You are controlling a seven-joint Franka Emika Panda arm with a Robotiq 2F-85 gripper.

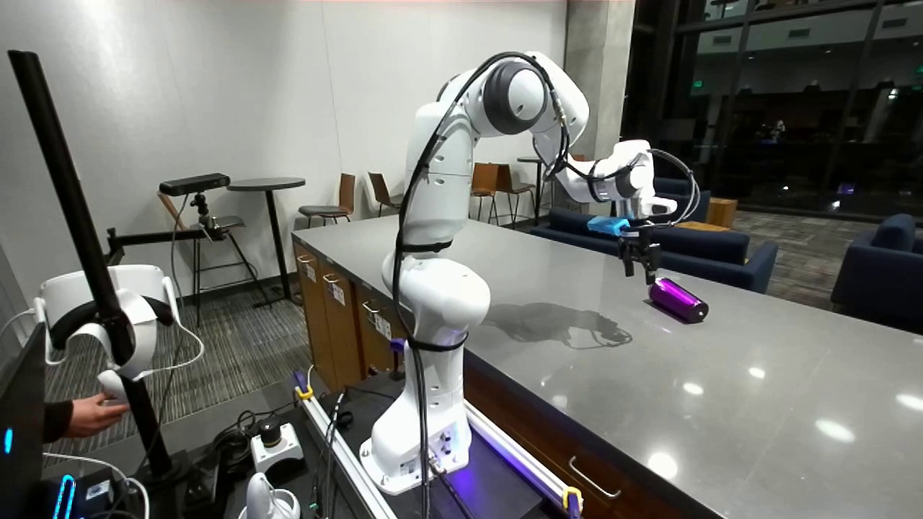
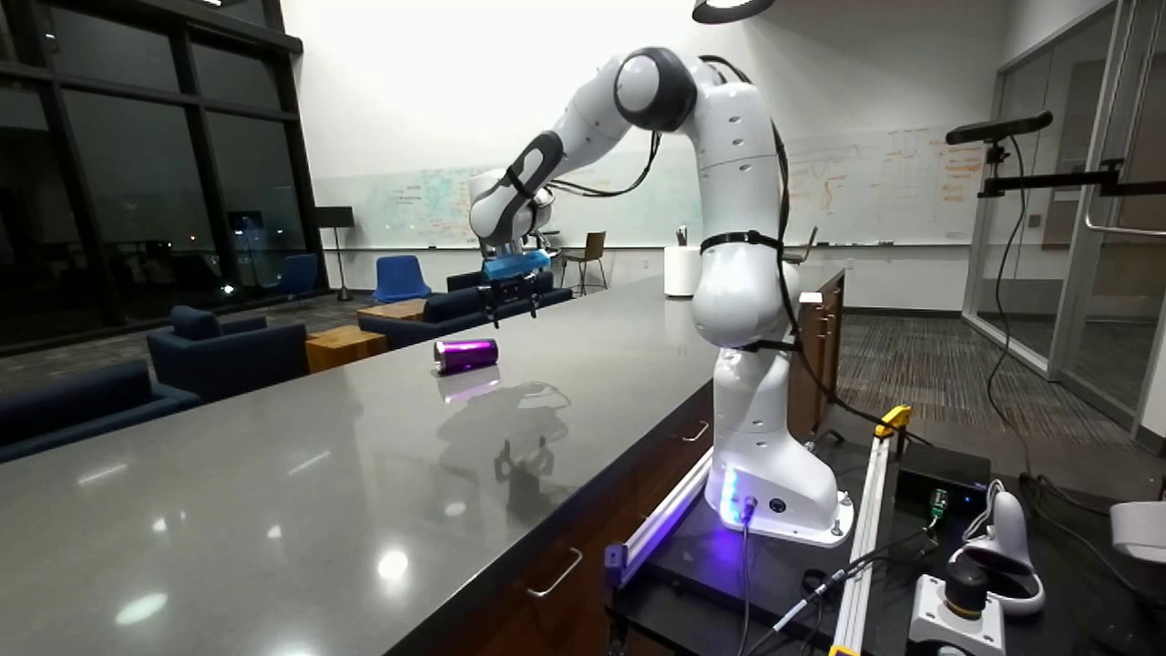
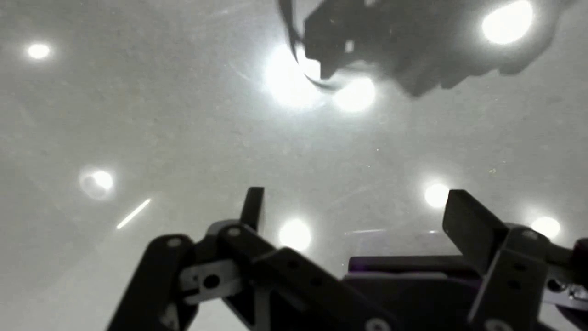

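A shiny purple tumbler [image 1: 678, 300] lies on its side on the grey countertop [image 1: 779, 363], toward the far edge. In the second exterior view the same tumbler [image 2: 466, 354] rests below and a little left of my gripper [image 2: 515, 319]. The first exterior view has the gripper [image 1: 639, 275] just above the tumbler's near end, pointing down. Seen from the wrist, the gripper is open, its two fingers wide apart and bare counter between the tips. A dark edge of the tumbler [image 3: 408, 265] appears low in that view, partly hidden by the gripper's body.
Much of the glossy counter is clear, with bright lamp reflections. A white container [image 2: 682, 271] stands at the counter's far end in the second exterior view. Dark blue sofas [image 1: 683, 259] sit beyond the far edge. My arm's shadow falls across the surface.
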